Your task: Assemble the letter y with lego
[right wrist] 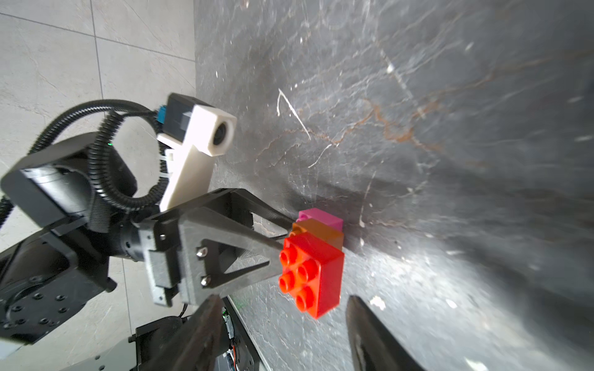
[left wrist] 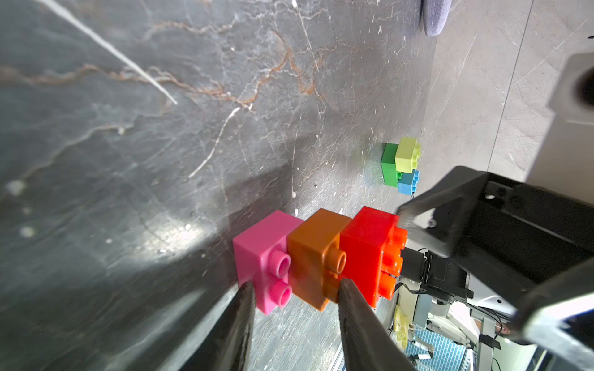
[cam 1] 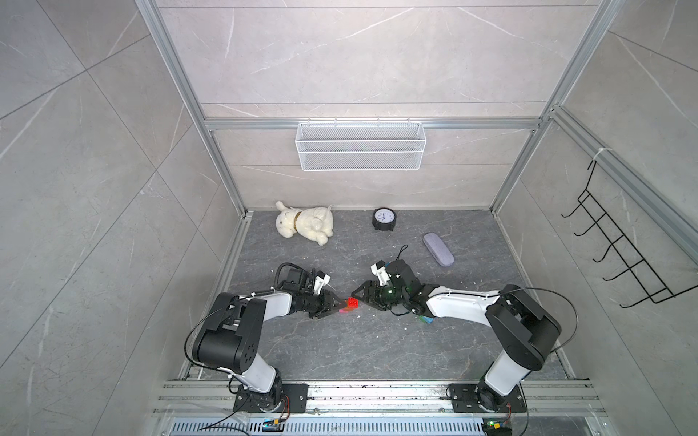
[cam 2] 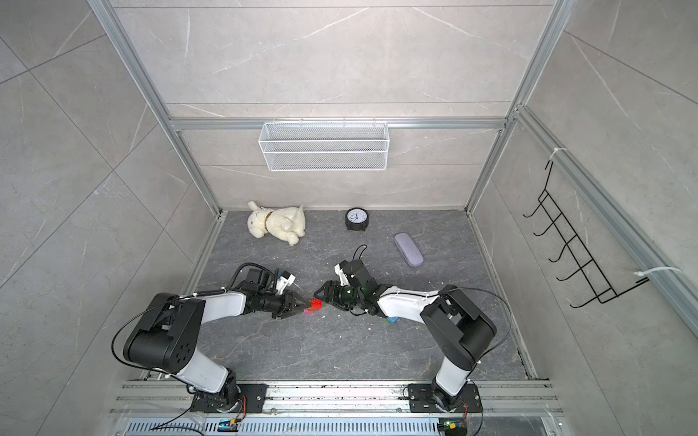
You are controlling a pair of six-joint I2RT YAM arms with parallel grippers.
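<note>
A joined row of bricks, pink (left wrist: 266, 247), orange (left wrist: 312, 247) and red (left wrist: 370, 247), stands out clearly in the left wrist view, studs turned toward the lower right. My left gripper has its fingers on either side of the pink and orange part and looks shut on the row. Opposite the red end, my right gripper is open, its fingers apart and empty. The red brick's studded face (right wrist: 303, 278) shows just beyond those tips in the right wrist view. Whether the row touches the table is hard to tell.
Lime (left wrist: 406, 154), green (left wrist: 389, 165) and blue (left wrist: 408, 181) bricks lie together under the right arm's side. Toward the back are a plush toy (cam 1: 309, 221), a black clock (cam 1: 384, 218) and a purple case (cam 1: 438, 249). Front-centre table is clear.
</note>
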